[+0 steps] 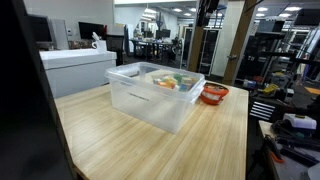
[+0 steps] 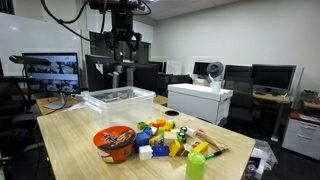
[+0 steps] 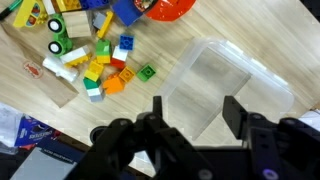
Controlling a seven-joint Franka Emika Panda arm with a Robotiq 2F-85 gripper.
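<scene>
A red bowl rests on the table in front of the clear plastic box; exterior view 1 shows the same bowl beyond the box, and in the wrist view the bowl is cut off by the top edge. My gripper has its fingers spread apart, with nothing held between them. Exterior view 2 places the gripper well above the table, higher than the box and clear of the bowl. The clear plastic box looks empty from above, partly covered by the fingers.
Several toy blocks lie loose near the bowl. A green cup stands close to the table's front edge, and a wooden piece lies to the right. Exterior view 1 shows bare tabletop on the box's near side.
</scene>
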